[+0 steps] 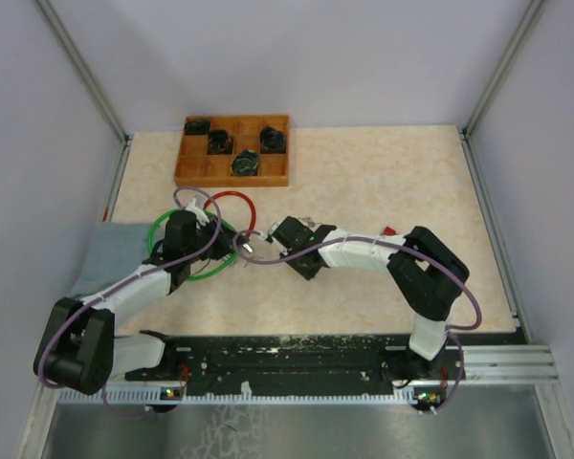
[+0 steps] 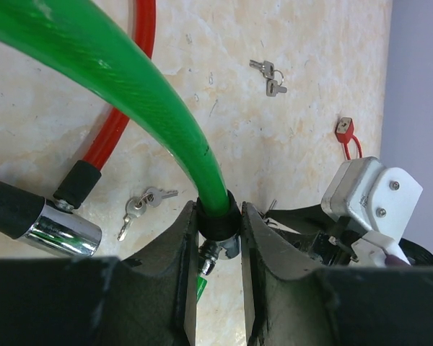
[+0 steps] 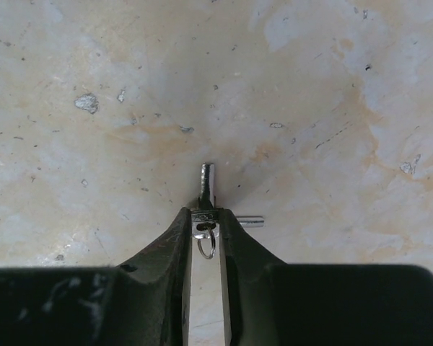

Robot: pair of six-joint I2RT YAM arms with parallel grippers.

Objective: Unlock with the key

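In the left wrist view my left gripper is shut on the green cable lock (image 2: 169,137) at its black collar. A red cable lock (image 2: 105,140) lies left of it. Two key pairs lie on the table there (image 2: 135,209). A red padlock (image 2: 343,130) is at the right. In the right wrist view my right gripper is low over the table, part open, its tips around a key pair on a ring (image 3: 208,187); whether they grip it is unclear.
A wooden compartment tray (image 1: 231,179) with dark items stands at the back left. A grey mat (image 1: 110,263) lies at the left. The back right of the table (image 1: 392,172) is clear.
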